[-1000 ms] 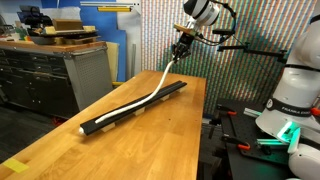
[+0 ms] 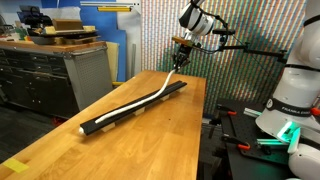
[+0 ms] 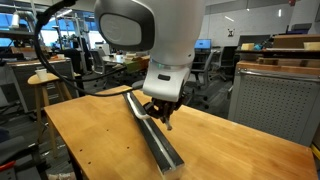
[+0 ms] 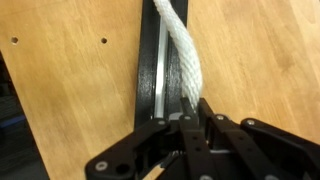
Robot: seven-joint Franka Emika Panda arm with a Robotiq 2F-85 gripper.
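Note:
A white rope (image 2: 138,102) lies along a long black channel (image 2: 105,123) on the wooden table. Its far end rises out of the channel to my gripper (image 2: 178,66), which is shut on it above the channel's far end. In the wrist view the rope (image 4: 181,48) runs from the top edge down between the dark fingertips of my gripper, slanting across the channel (image 4: 149,60). The second exterior view shows the gripper (image 3: 160,110) above the channel (image 3: 160,145), partly hidden by the large white arm.
Bare wooden table (image 2: 165,145) lies on both sides of the channel. Another white arm (image 2: 293,100) stands at the near right, beside the table. A wooden stool (image 3: 45,90) stands behind the table.
My gripper has come down a little with the rope's end, so the raised part of the rope is lower and shorter. The rest of the rope stays along the channel.

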